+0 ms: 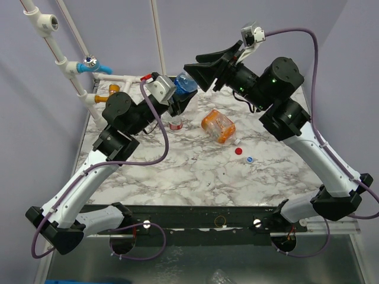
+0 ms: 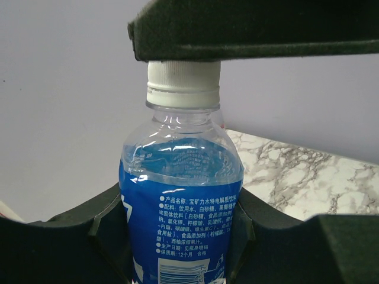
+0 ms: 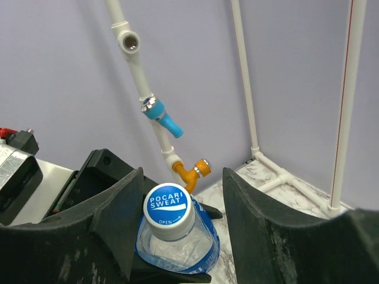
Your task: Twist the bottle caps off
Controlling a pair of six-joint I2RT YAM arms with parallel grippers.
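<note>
A clear bottle with a blue label is gripped round its body by my left gripper, shut on it. Its white ribbed cap is on the neck; the right wrist view shows the cap's blue-printed top facing me. My right gripper is part open, with the cap between its fingers as seen there. The cap lies near the left finger, while a clear gap separates it from the right one. In the left wrist view, a dark finger of the right gripper covers the cap's upper edge; contact is unclear.
An orange-labelled bottle lies on the marble table. A red cap and a blue-white cap lie nearby. Another bottle is partly hidden behind the left arm. White pipes with valves stand at the left.
</note>
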